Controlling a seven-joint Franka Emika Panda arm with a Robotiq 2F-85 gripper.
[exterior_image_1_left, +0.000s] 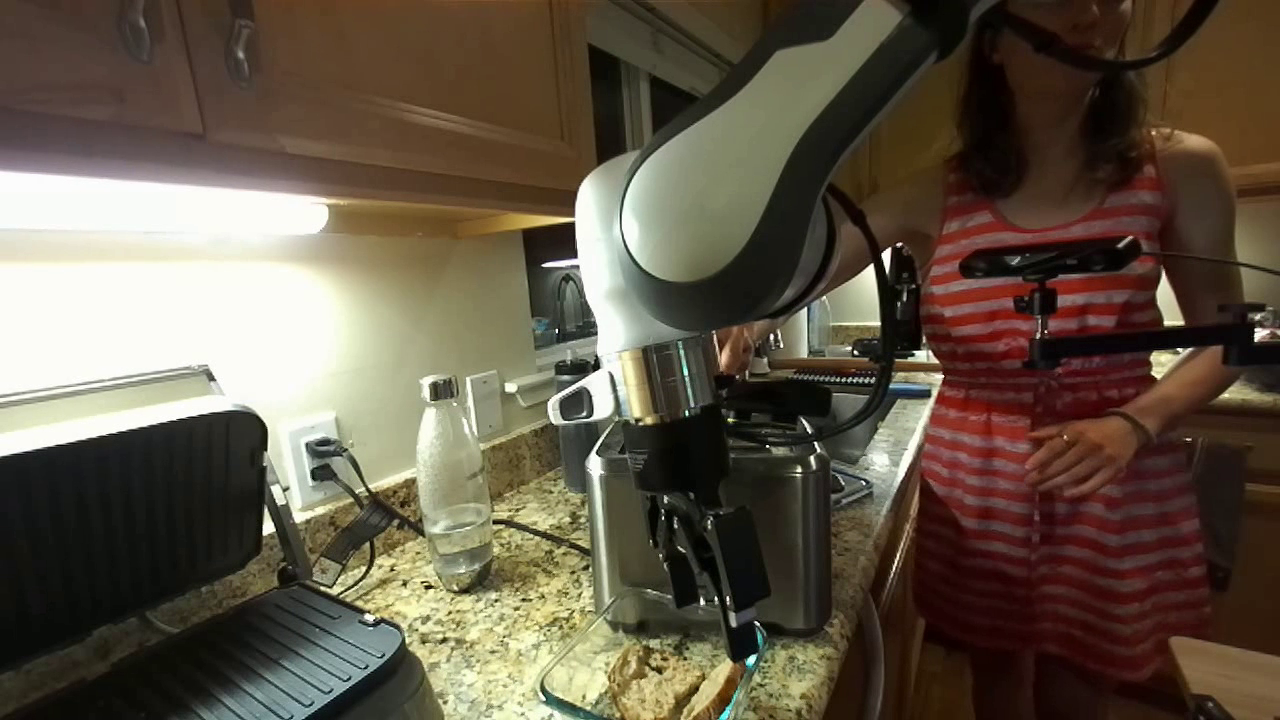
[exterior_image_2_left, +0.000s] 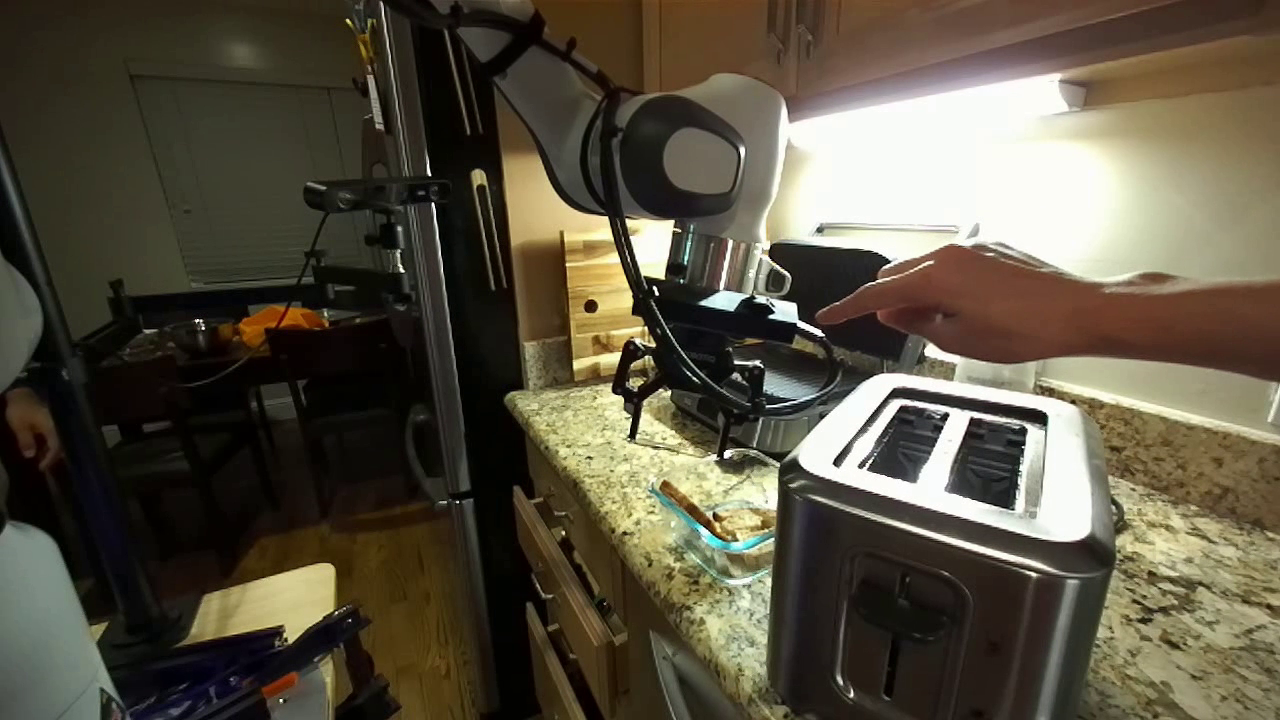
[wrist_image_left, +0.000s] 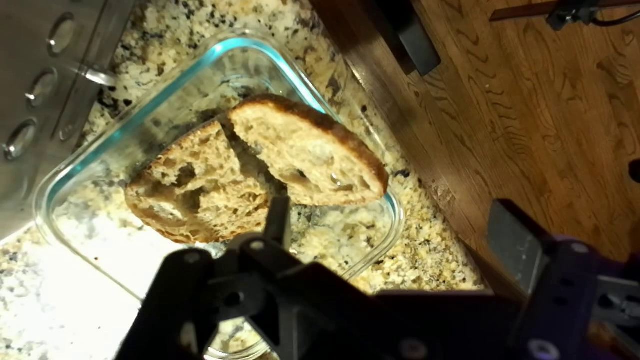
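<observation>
Two bread slices lie in a clear glass dish with a teal rim on the granite counter. In the wrist view, the left slice lies in the dish, while the right slice leans on the dish's edge. My gripper is above the dish with its fingers wide apart and no bread between them. One finger shows over the dish near the slices; the other is out past the counter edge in that view. From the side, the gripper hangs above the counter.
A steel toaster with empty slots stands close beside the dish. An open grill press and a glass bottle are on the counter. A person stands nearby, with a hand reaching over the toaster toward the arm.
</observation>
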